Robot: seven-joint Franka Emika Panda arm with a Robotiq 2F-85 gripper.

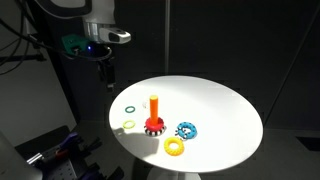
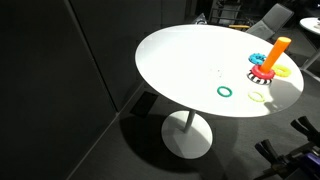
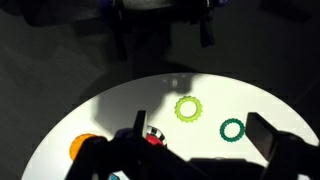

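An orange post (image 1: 154, 108) stands upright on the white round table, with a red ring (image 1: 154, 126) around its foot and black-and-white stripes beneath. To its right lie a blue ring (image 1: 186, 131) and a yellow ring (image 1: 174, 146). A yellow-green ring (image 3: 188, 108) and a dark green ring (image 3: 232, 130) rest flat on the other side. My gripper is open and empty, its dark fingers (image 3: 138, 127) spread wide above the table's edge. From exterior view 1 the arm (image 1: 90, 32) hangs high at the left, well clear of the rings.
The right and far parts of the white table (image 1: 215, 105) are bare. Dark prongs (image 2: 268, 152) stick out low beside the table. Dark curtains and floor surround it.
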